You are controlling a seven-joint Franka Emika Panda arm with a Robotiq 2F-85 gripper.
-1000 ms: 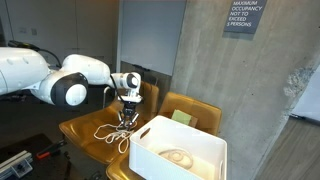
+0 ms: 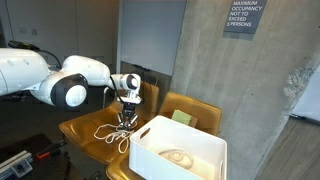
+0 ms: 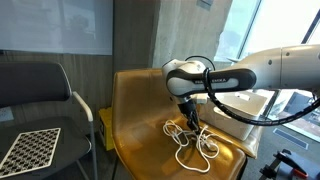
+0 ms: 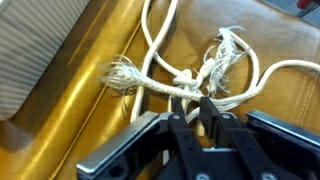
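A white rope lies in loose loops on the brown leather seat, with a knot near the middle of the wrist view. Both its frayed ends show there. My gripper points down right at the knot, its fingers part open and a short length of rope running between the dark fingers. Whether the fingers touch the rope is hard to tell. In exterior view 2 the gripper is low over the rope.
A white box stands beside the rope, with a coil of pale rope inside. Behind it is a green cushion. A dark chair holds a black-and-white patterned mat at the left of exterior view 2.
In both exterior view 1 frames the arm is low over the rope, with hardly any visible shift between them. Rope and box look the same.
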